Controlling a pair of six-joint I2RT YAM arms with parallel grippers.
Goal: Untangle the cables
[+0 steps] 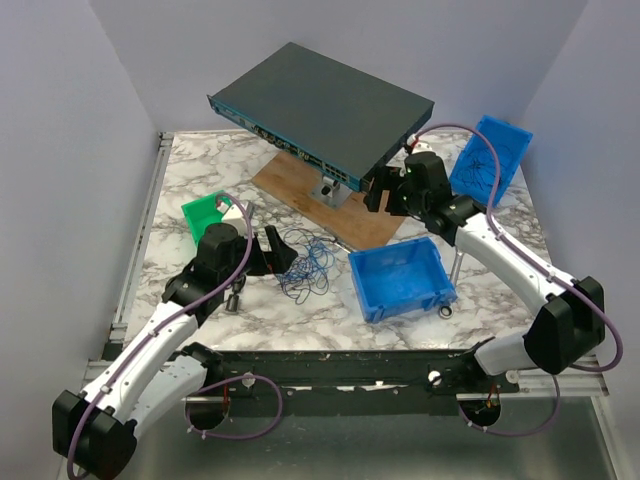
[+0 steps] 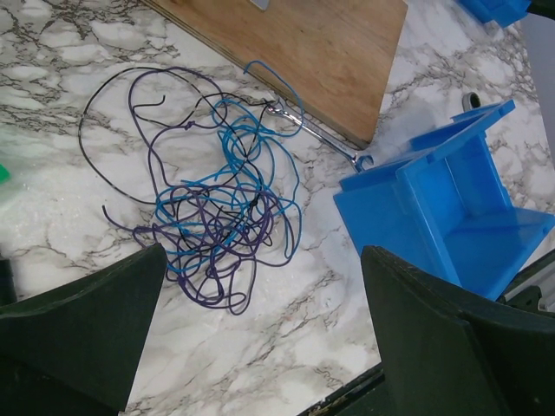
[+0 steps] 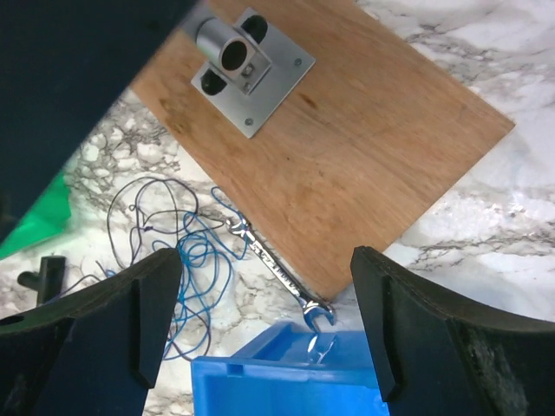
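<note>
A loose tangle of blue, purple and black cables (image 2: 225, 217) lies on the marble table left of a blue bin (image 1: 395, 280). My left gripper (image 1: 278, 252) is open above the tangle's left side; in its wrist view the cables show between and beyond its fingers. My right gripper (image 1: 382, 188) stands higher, beside the dark rack-mounted device (image 1: 320, 105), above the bin and board, its fingers apart with nothing seen between them. A wrench (image 3: 273, 264) lies along the board, partly by the bin.
A wooden board (image 3: 373, 165) carries the device's metal mount. A green bin (image 1: 198, 215) sits left, a second blue bin (image 1: 500, 150) back right, and another wrench (image 1: 450, 300) right of the front bin. Bare marble lies in front of the cables.
</note>
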